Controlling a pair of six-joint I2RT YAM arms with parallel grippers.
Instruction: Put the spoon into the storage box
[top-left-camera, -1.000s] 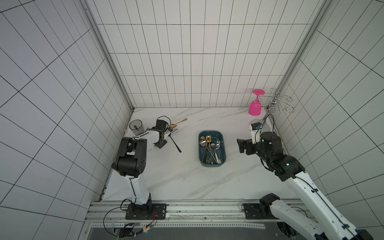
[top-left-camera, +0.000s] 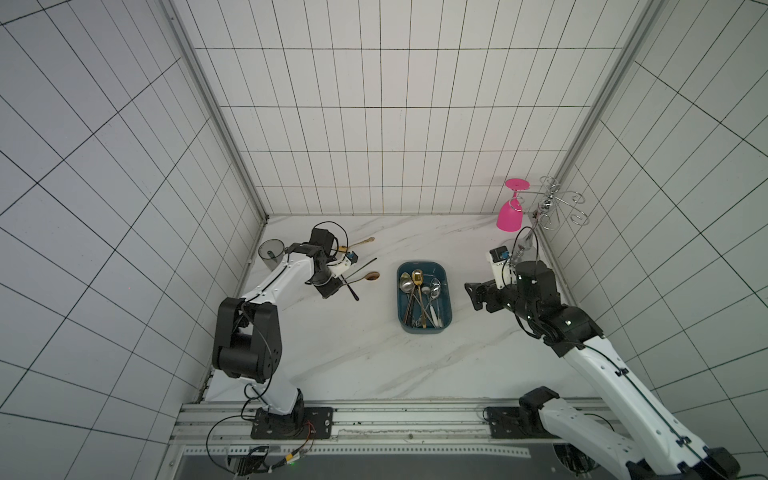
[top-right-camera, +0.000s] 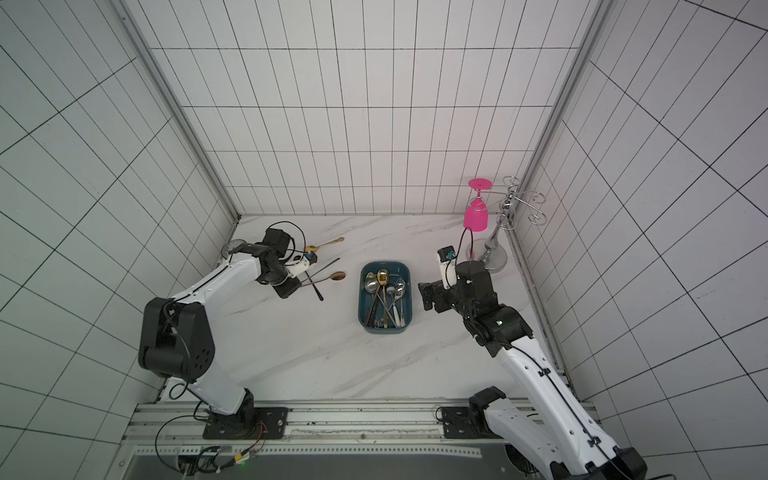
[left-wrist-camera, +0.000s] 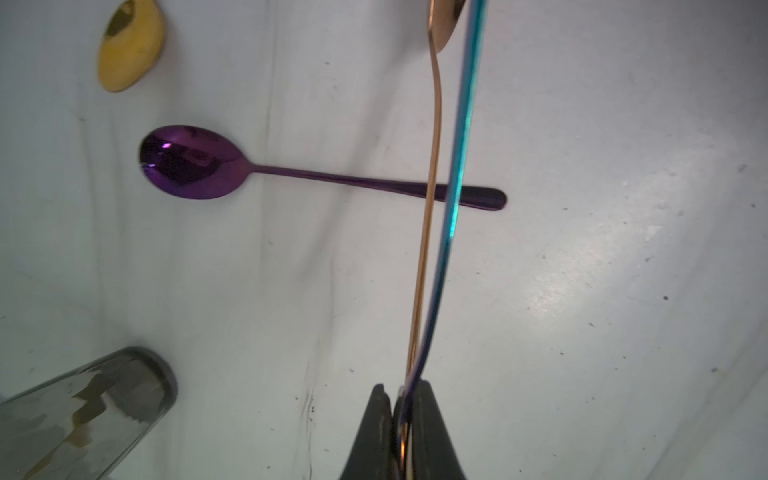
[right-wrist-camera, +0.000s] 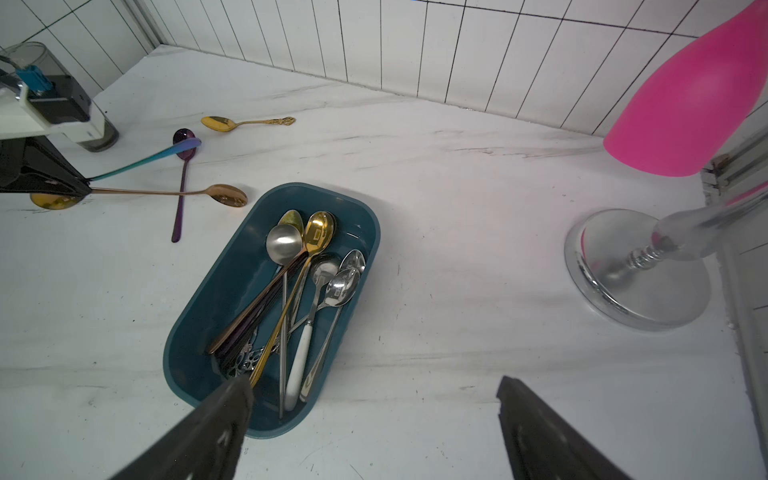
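My left gripper is shut on two spoons together, a copper spoon (left-wrist-camera: 428, 184) and a blue-teal spoon (left-wrist-camera: 458, 160), held above the table. In the right wrist view, the copper spoon's bowl (right-wrist-camera: 226, 194) points toward the storage box and the blue handle (right-wrist-camera: 144, 162) slants upward. A golden bowl (right-wrist-camera: 54, 201) shows under the left fingers. The dark teal storage box (right-wrist-camera: 185, 320) contains several spoons. A purple spoon (left-wrist-camera: 196, 164) and a gold spoon (right-wrist-camera: 220, 123) lie on the table. My right gripper hangs open, empty, right of the box.
A clear glass (top-left-camera: 272, 249) stands at the far left. At the back right, a metal stand (right-wrist-camera: 640, 268) carries a pink goblet (right-wrist-camera: 688, 92). Bare marble lies in front of the box and behind it.
My left gripper has risen slightly, and the two spoons have come out into view, swinging toward the box. The right arm has shifted a little left.
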